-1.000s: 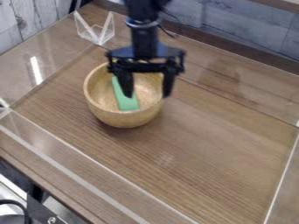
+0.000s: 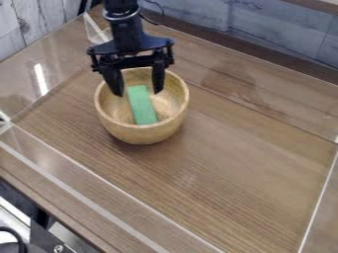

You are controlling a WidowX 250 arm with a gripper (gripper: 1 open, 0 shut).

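Observation:
A round wooden bowl [image 2: 172,124] sits on the table at the upper middle, with a flat green object [image 2: 140,106] lying inside it. My black gripper [image 2: 129,71] is over the bowl's far part, its fingers spread open on either side, with nothing seen held between them.
The wooden table [image 2: 238,188] is clear to the right and in front of the bowl. A white wall runs along the back left and a pale edge along the right. A dark rounded object [image 2: 11,239] shows at the lower left corner.
My gripper has moved left across the bowl from the right side over the last second. The green object remains in the bowl.

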